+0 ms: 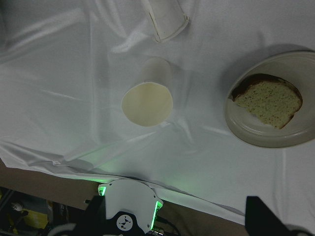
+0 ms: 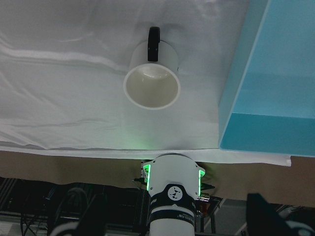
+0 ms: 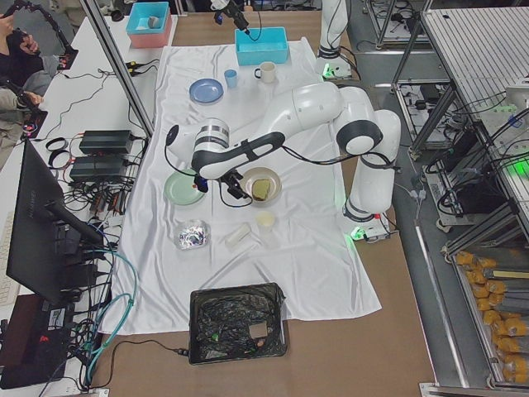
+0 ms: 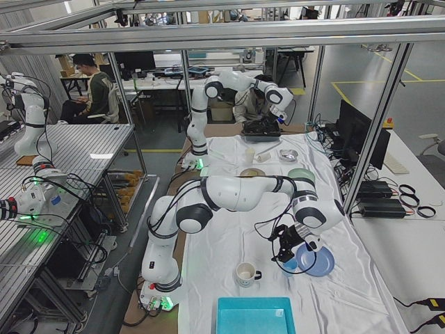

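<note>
My left gripper (image 3: 235, 186) hangs beside a beige plate (image 3: 273, 192) holding a slice of bread (image 1: 268, 101). The left wrist view looks down on it, open, above a pale paper cup (image 1: 147, 103) and a second white cup (image 1: 165, 19) lying on the cloth. My right gripper (image 4: 285, 247) is open near a blue plate (image 4: 320, 264), above a white mug (image 2: 152, 83) with a black handle. A green plate (image 3: 183, 190) and a foil container (image 3: 192, 235) rest on the cloth.
A blue bin (image 4: 254, 313) stands beside the mug. A black lined tray (image 3: 235, 347) is at the other end. A blue cup (image 3: 231, 78) stands near the blue plate. Monitors and cables line the side table.
</note>
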